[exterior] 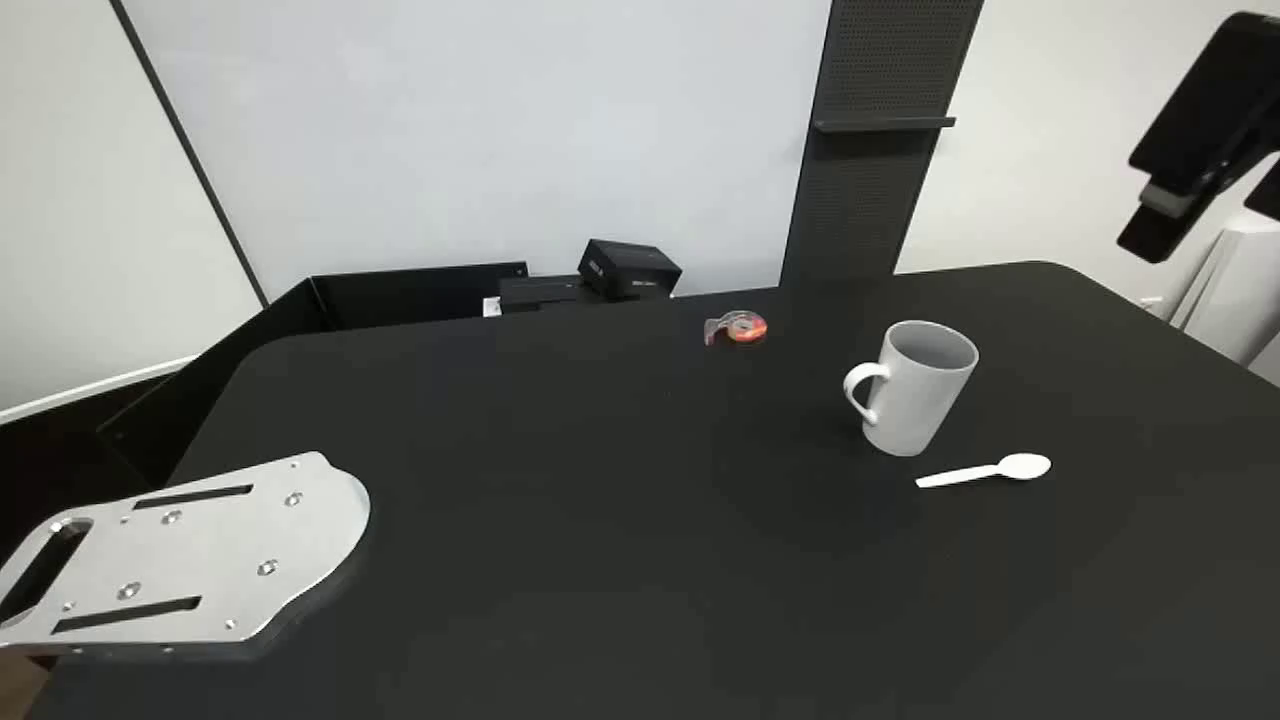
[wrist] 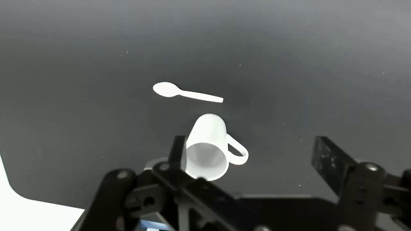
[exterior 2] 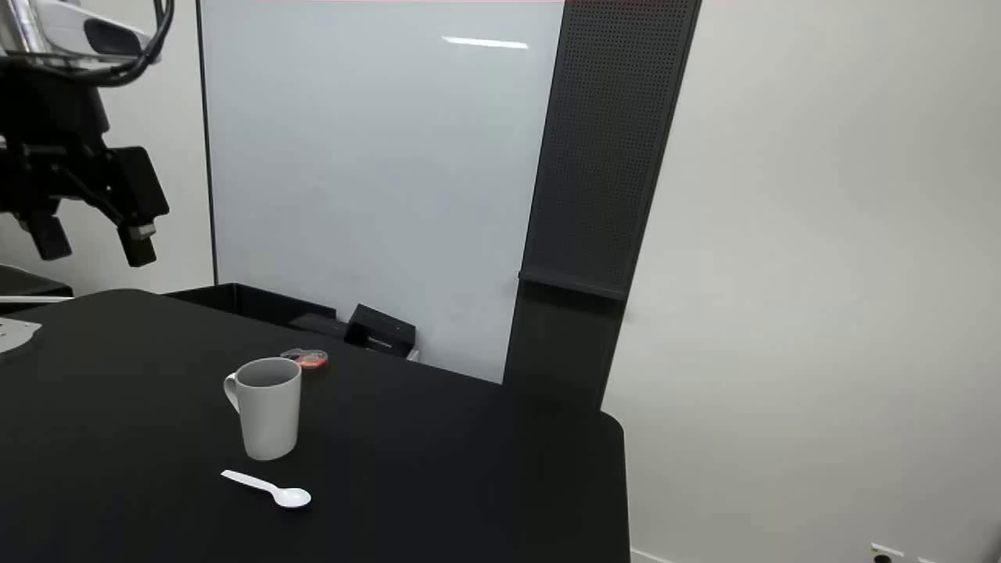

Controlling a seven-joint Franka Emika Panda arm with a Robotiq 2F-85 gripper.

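A white mug [exterior: 918, 390] stands upright on the black table, its handle toward the left in exterior view 1. Close by lies a white plastic spoon [exterior: 986, 469], flat on the tabletop. Seen from the wrist, the mug [wrist: 208, 146] shows its empty inside, and the spoon [wrist: 188, 92] lies beyond its base. My gripper [exterior 2: 97, 252] hangs well above the table at the left of exterior view 2. Its fingers [wrist: 332, 165] are wide apart in the wrist view, with nothing held between them. Only part of the gripper shows in exterior view 1.
Behind the mug sits a clear tape dispenser with an orange roll [exterior: 746, 326]. A silver metal plate [exterior: 228, 540] is at the left table edge. Black boxes [exterior: 630, 269] stand beyond the back edge. The table's middle [exterior: 576, 516] is clear.
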